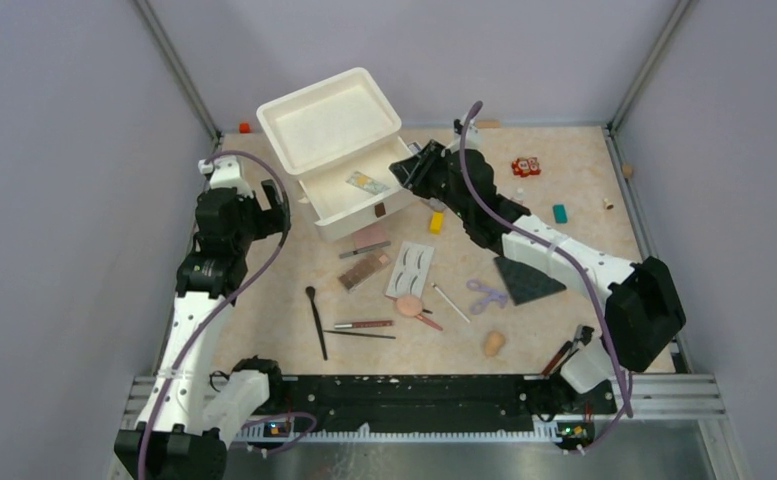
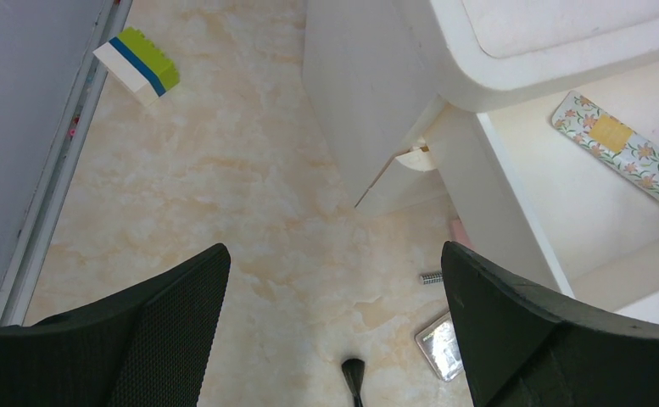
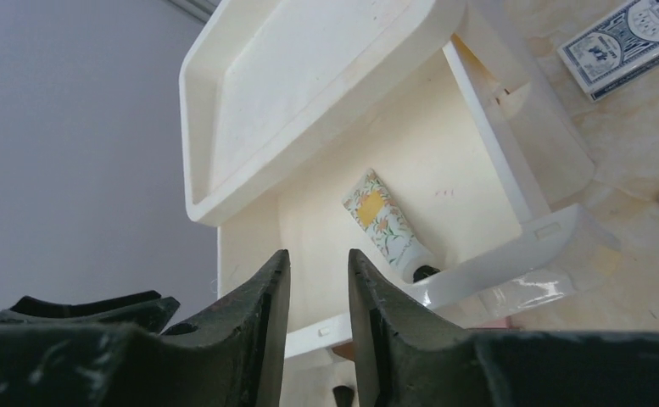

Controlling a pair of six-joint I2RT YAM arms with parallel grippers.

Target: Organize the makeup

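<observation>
A white organizer stands at the back with its drawer pulled out. A floral tube lies inside the drawer. My right gripper is over the drawer's front edge, slightly open, with nothing between its fingers. My left gripper stands open left of the drawer, empty. On the table lie a brown palette, a lash tray, brushes, a pink puff, a sponge and purple scissors.
A card box is right of the organizer. A dark mat and several small items occupy the right side. The table's left strip is mostly clear, with a block near the wall.
</observation>
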